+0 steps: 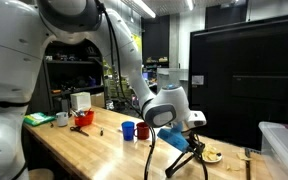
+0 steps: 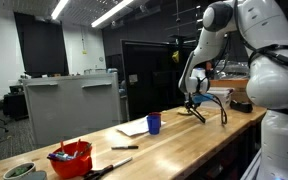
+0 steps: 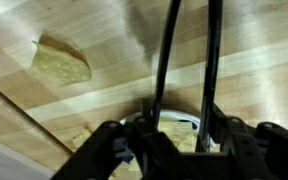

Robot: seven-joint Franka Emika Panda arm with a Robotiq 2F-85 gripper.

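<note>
In the wrist view my gripper has its two long black fingers partly apart, with bare wood and part of a white plate of chips showing between them. A loose tan chip [image 3: 61,65] lies on the table to the left of the fingers. Behind the finger bases, a white plate [image 3: 195,120] with yellowish chips is partly hidden. From exterior view 1, the plate of chips [image 1: 212,155] is on the table just beside my gripper [image 1: 188,174]. Exterior view 2 shows the gripper [image 2: 201,119] low over the far right of the table, small in the picture.
A blue cup [image 1: 129,131] and a red cup [image 1: 142,131] stand behind the arm. Farther left is a red container [image 1: 84,117] with utensils. A clear plastic bin [image 1: 284,145] sits at the right. Much of the front table [image 1: 94,155] is bare.
</note>
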